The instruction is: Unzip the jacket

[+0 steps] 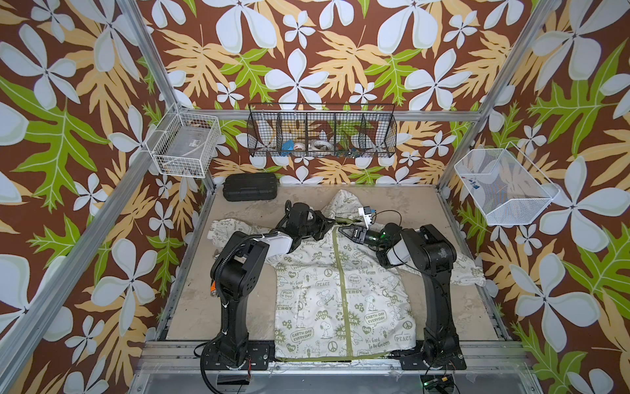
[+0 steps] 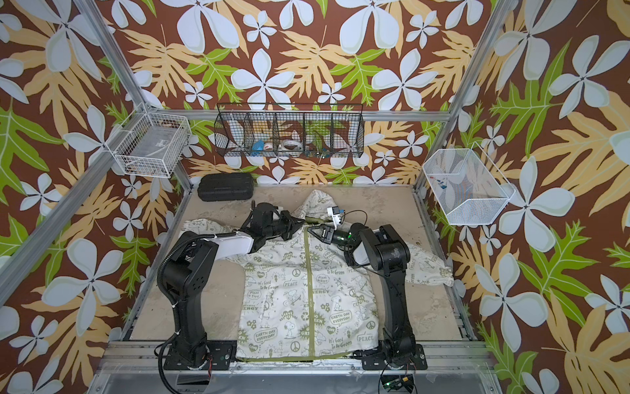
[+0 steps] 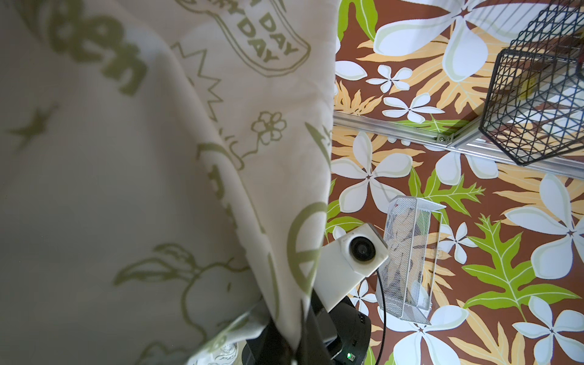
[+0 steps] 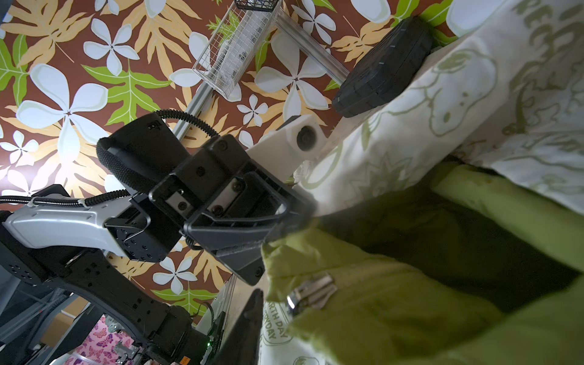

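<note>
The cream printed jacket (image 1: 311,295) lies front up, with a green zipper strip (image 2: 309,308) down its middle. Its metal zipper pull (image 4: 311,292) shows on the green collar (image 4: 389,304) in the right wrist view. My left gripper (image 1: 328,223) is shut at the neckline; in its wrist view fabric covers much of the picture, and what lies between its fingertips is hard to tell. My right gripper (image 1: 346,231) is part open just right of it, beside the zipper top, with its fingers near the pull.
A black case (image 1: 249,187) lies at the back left. A white wire basket (image 1: 183,144), a black wire organizer (image 1: 320,131) and a white mesh basket (image 1: 505,184) hang around the workspace. Bare board (image 2: 384,203) shows at the back right.
</note>
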